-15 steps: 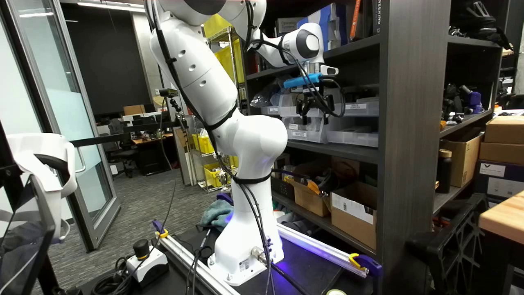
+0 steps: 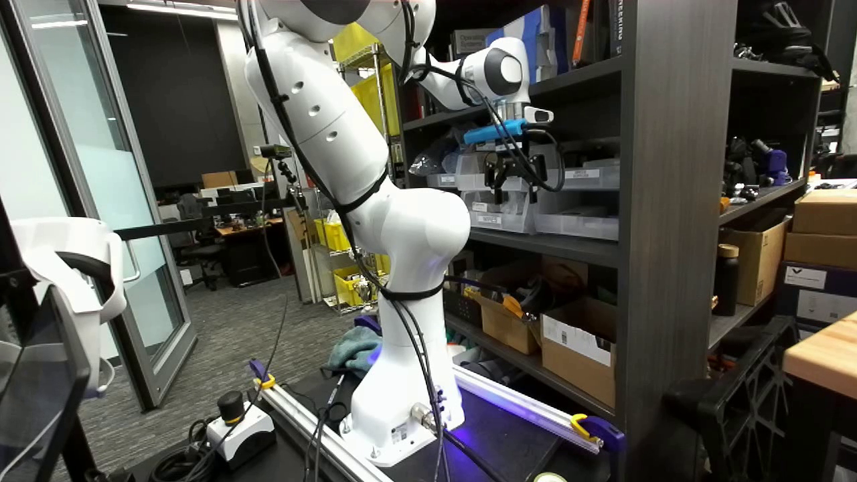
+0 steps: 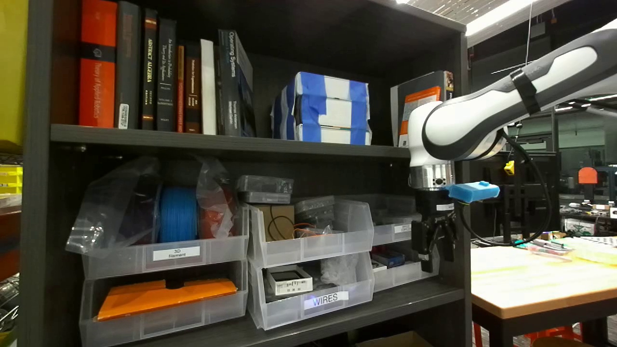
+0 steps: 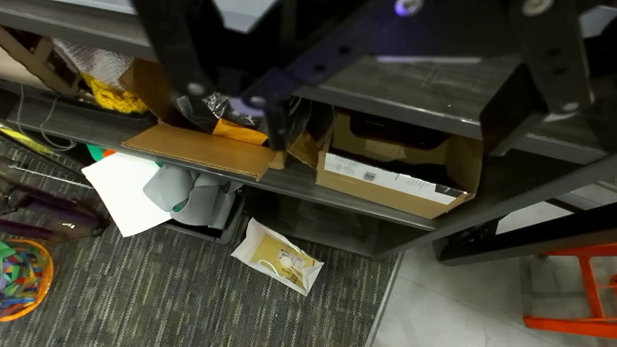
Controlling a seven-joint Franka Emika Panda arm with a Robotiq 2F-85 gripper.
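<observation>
My black gripper point(image 2: 514, 197) points downward in front of the middle shelf, its two fingers spread with nothing between them. In the second exterior view the gripper point(image 3: 429, 263) hangs before the right-hand bins, apparently apart from them. Its dark fingers point(image 4: 277, 124) stand wide apart across the top of the wrist view. Clear plastic bins fill the shelf: a filament bin point(image 3: 133, 260) holding a blue spool point(image 3: 178, 215), an upper middle bin point(image 3: 301, 248), and below it the WIRES bin point(image 3: 358, 298) with a small white box point(image 3: 289, 283) inside. An orange piece point(image 3: 167, 298) lies in the lower left bin.
Books and a blue-and-white box point(image 3: 332, 110) stand on the shelf above. Open cardboard boxes point(image 2: 578, 353) occupy the lower shelf. A dark upright panel point(image 2: 671, 241) closes the shelf's side, and a wooden table point(image 3: 520, 283) lies beyond it.
The arm and gripper have not visibly moved, and the shelf's contents look the same. Only the dark screen at the left edge looks slightly shifted.
</observation>
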